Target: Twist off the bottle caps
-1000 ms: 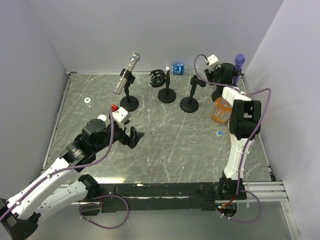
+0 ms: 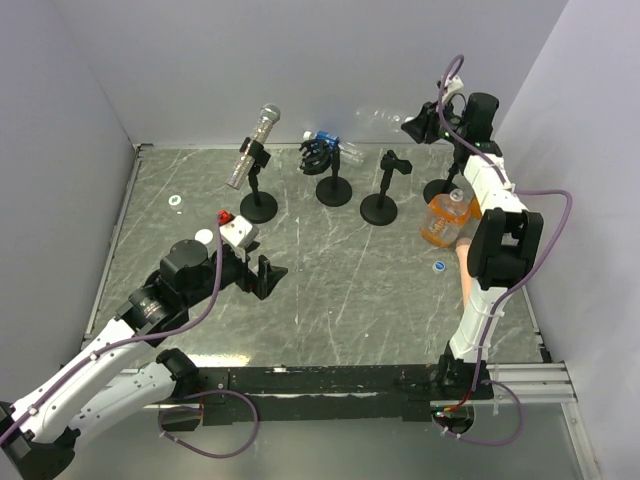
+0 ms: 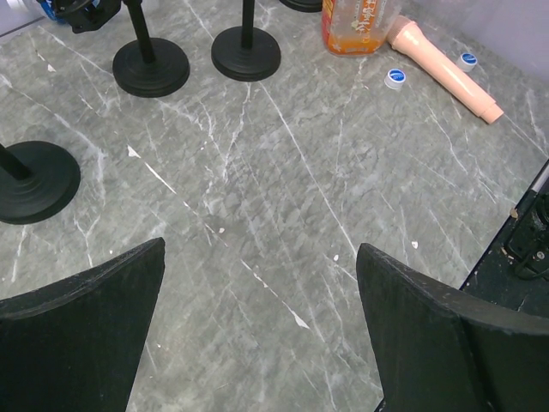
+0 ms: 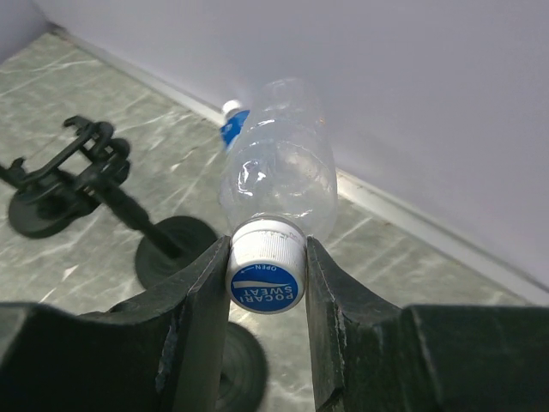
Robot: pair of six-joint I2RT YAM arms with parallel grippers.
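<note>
My right gripper (image 2: 412,125), raised at the back right, is shut on a white cap with a blue top (image 4: 264,279). That cap sits on a clear, empty-looking bottle (image 4: 283,172), which points left along the back wall and hangs tilted in the air. From above, the same clear bottle (image 2: 378,120) is faint against the wall. My left gripper stands open over bare floor, nothing between its fingers. Two loose blue-and-white caps lie on the floor, a nearer cap (image 3: 395,79) and a farther cap (image 3: 467,62).
Black stands (image 2: 379,208) line the back, one bearing a silver microphone (image 2: 262,130). A blue-labelled bottle (image 2: 350,153) lies behind them. An orange-labelled container (image 2: 438,228) and a peach-coloured rod (image 3: 442,67) are at the right. The middle floor is clear.
The right gripper has moved up and toward the back, with the clear bottle now showing in it. The blue-labelled bottle lies shifted left. The left arm is nearly still.
</note>
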